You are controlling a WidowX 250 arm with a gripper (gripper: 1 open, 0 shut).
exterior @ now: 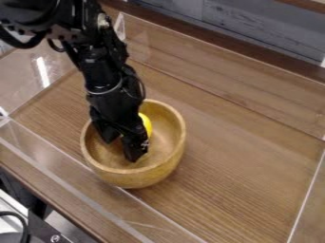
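My black gripper [121,142] reaches down from the top left into a round wooden bowl [140,173], its fingers open inside it. A yellow object [146,124] lies in the bowl just behind and to the right of the fingers, partly hidden by them. Whether the fingertips touch it I cannot tell.
The wooden counter [241,152] is clear to the right of the bowl. A grey panelled wall [216,33] runs along the back. Black cables lie at the bottom left, beside the counter's edge.
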